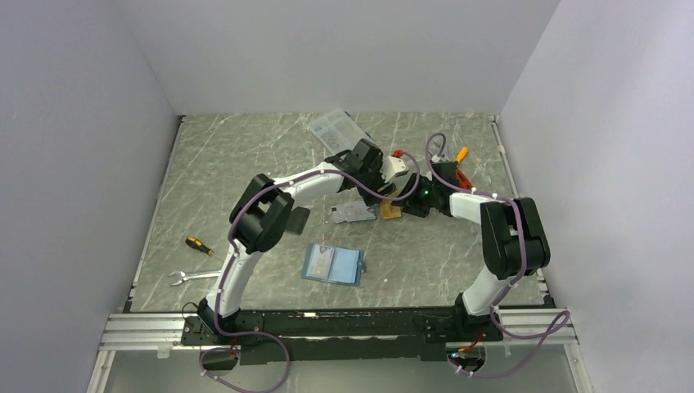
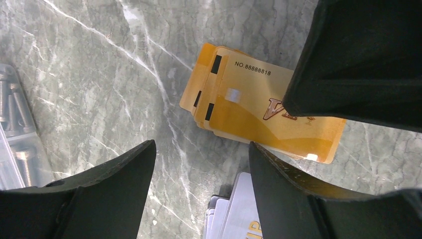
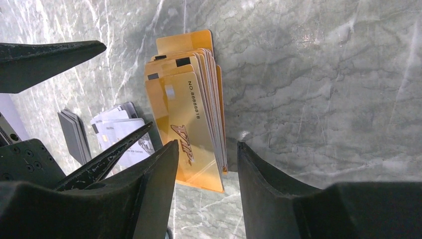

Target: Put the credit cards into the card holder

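Observation:
The gold card stack [image 1: 391,210] lies uneven on the table, its cards fanned sideways in the right wrist view. My left gripper stands open beside one end of the stack, nothing between its fingers. From the other side, my right gripper is open over the gold cards [image 3: 191,124]; one finger overlaps them in view, the other is clear of their edge. Silver cards [image 1: 353,212] lie just left of the gold ones, and a dark stack [image 1: 297,220] farther left. The blue card holder [image 1: 348,266] is spread open near the front, a pale card in its left side.
A clear parts box [image 1: 337,129] stands behind the left gripper. An orange-handled tool [image 1: 462,154] lies behind the right arm. A screwdriver [image 1: 198,244] and a wrench [image 1: 192,277] rest at front left. The front right is clear.

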